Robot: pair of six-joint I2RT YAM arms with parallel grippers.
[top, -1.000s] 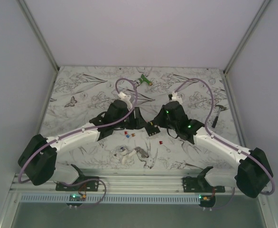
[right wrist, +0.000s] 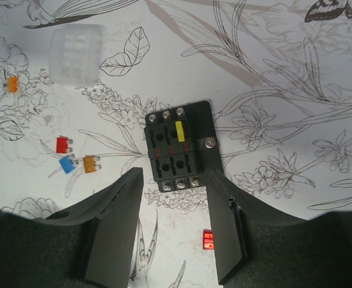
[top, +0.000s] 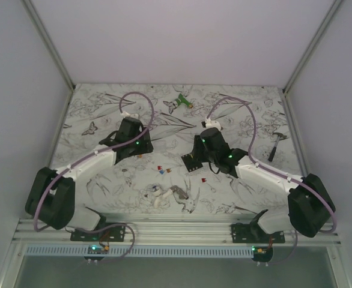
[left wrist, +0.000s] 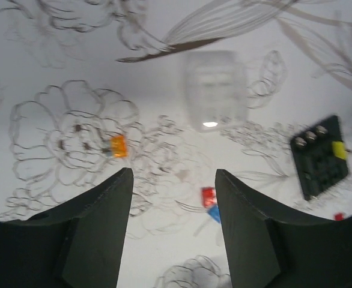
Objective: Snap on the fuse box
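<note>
The black fuse box [right wrist: 164, 147] lies on the patterned table, one yellow fuse [right wrist: 179, 131] in it. My right gripper hovers over its lower edge, fingers apart with nothing seen between them. My left gripper is left of the box in the top view, above the table, its fingers apart and empty. A clear cover [right wrist: 74, 54] lies beside the box. Loose red [right wrist: 62, 144], blue [right wrist: 66, 164] and orange [right wrist: 90, 164] fuses lie to the box's left.
A hammer [top: 276, 144] lies at the table's right, a green tool [top: 177, 102] at the back. Several grey and white items [top: 170, 193] lie at the front middle. The back of the table has free room.
My left arm has moved left, away from the fuse box. My right arm has shifted slightly down and toward the back.
</note>
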